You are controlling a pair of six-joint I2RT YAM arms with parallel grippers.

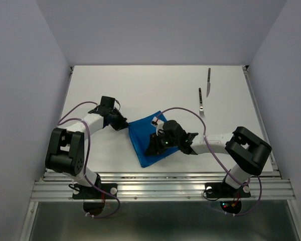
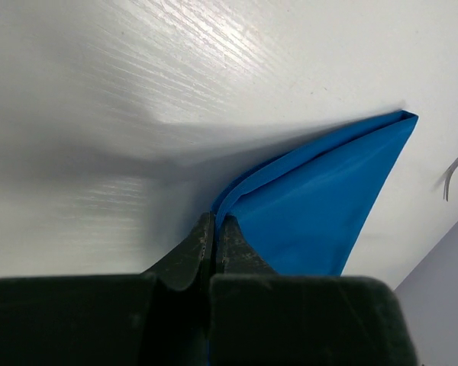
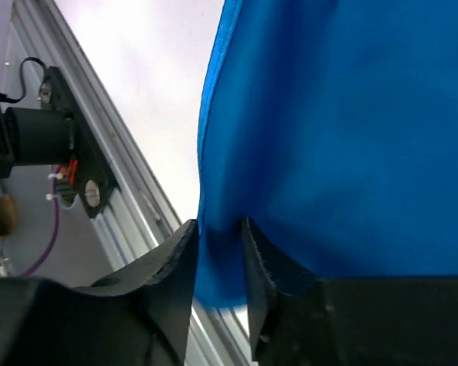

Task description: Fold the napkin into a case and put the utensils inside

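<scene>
A blue napkin [image 1: 140,134] lies folded near the front middle of the white table. My left gripper [image 1: 127,125] is shut on its left corner; in the left wrist view the folded edge of the napkin [image 2: 313,194] runs up from between the fingertips. Over the napkin's near part hovers my right gripper [image 1: 148,151], its fingers slightly apart. In the right wrist view blue cloth [image 3: 351,137] shows behind and between the fingertips; whether they touch it I cannot tell. The right arm hides the napkin's middle. To the right lie a fork [image 1: 201,103] and a knife [image 1: 208,82].
The table [image 1: 135,85] is bare at the back and left. A metal rail [image 1: 155,183] runs along the front edge, close to the napkin's near corner. Grey walls [image 1: 160,30] stand around the table.
</scene>
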